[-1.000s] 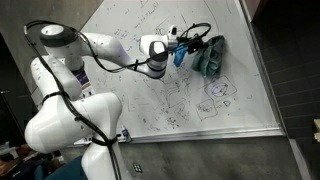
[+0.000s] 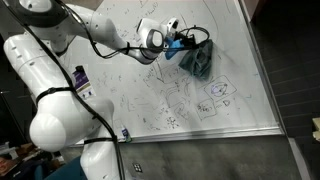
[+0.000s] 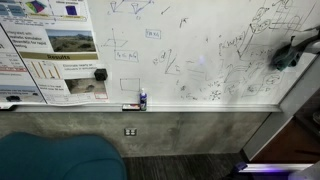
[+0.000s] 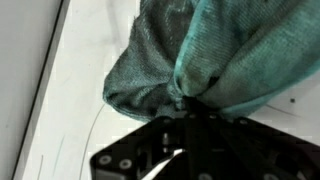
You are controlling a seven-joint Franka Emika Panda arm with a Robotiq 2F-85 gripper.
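Observation:
A dark green cloth point(image 2: 198, 62) hangs against the whiteboard point(image 2: 150, 105), below and right of my gripper point(image 2: 190, 42). In the wrist view, the cloth point(image 4: 215, 55) is bunched at the fingertips of my gripper, which is shut on a fold of it. Its loose part spreads over the white surface, and the pinched spot itself is mostly hidden. At the right edge of exterior view 2, the dark cloth point(image 3: 287, 57) shows against the whiteboard point(image 3: 200, 75). Handwriting and sketches cover much of the board.
On the board's ledge point(image 3: 220, 108) stand a small bottle point(image 3: 143, 98) and what looks like an eraser point(image 3: 131, 107). Posters point(image 3: 50, 50) cover the left side, and a teal chair point(image 3: 60, 157) is below. The board's right edge lies near the cloth.
The cloth has shifted left across the board along with my gripper. The arm's wrist has moved slightly left and up.

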